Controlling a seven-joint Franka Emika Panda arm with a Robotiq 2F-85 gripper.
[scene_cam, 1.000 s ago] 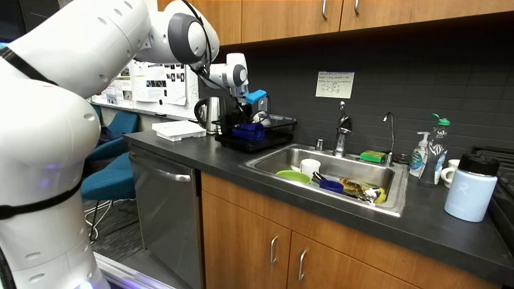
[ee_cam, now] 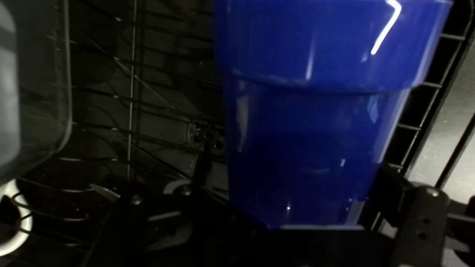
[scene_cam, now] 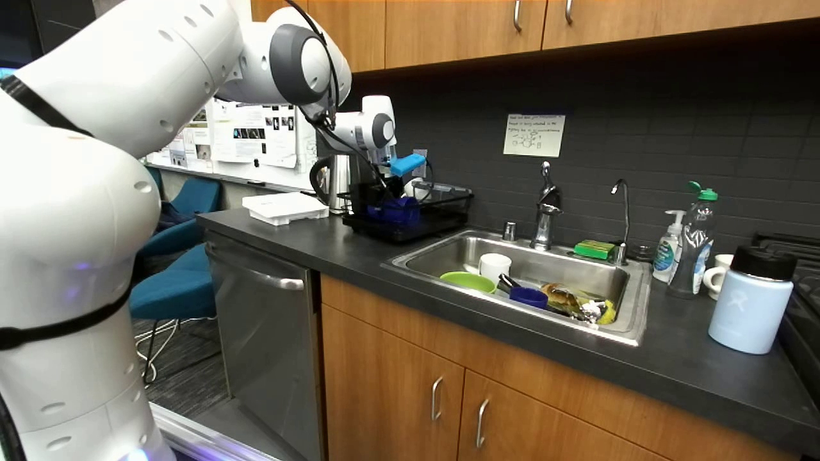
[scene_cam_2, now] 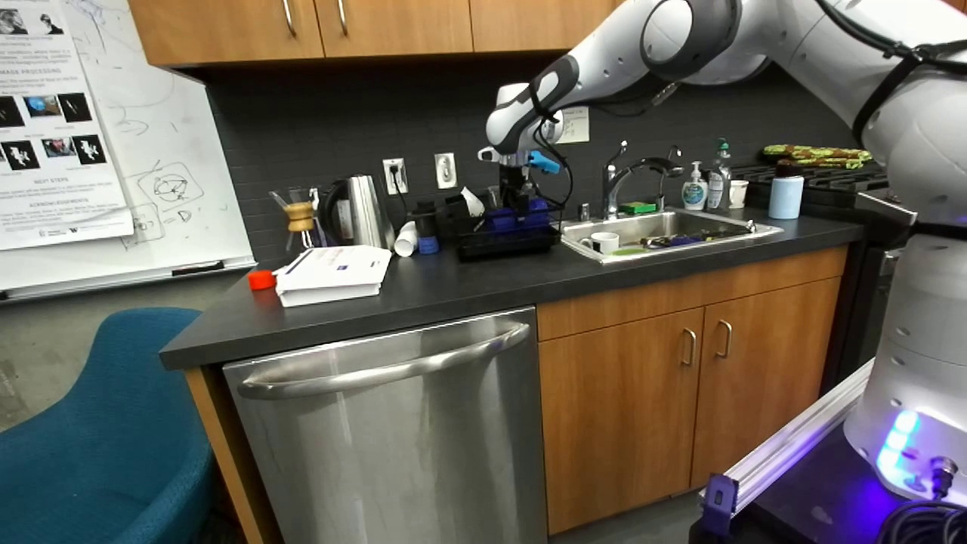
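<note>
A blue cup fills the middle of the wrist view, its wide stepped end at the top and its narrow end near my gripper. One dark finger stands to the cup's left and the other runs along its right side. Whether both press on the cup cannot be told in this dark view. In exterior view 1 the blue cup shows low in the black dish rack, with my gripper just above it. Exterior view 2 shows my gripper down among blue items in the rack.
A clear container and a white mug rim lie left of the cup in the wrist view. The sink holds a white mug, a green bowl and other dishes. A steel kettle stands beside the rack.
My wrist and gripper have come down a little toward the rack. The blue cup appears shifted very slightly left in exterior view 1. The sink's contents are unchanged.
</note>
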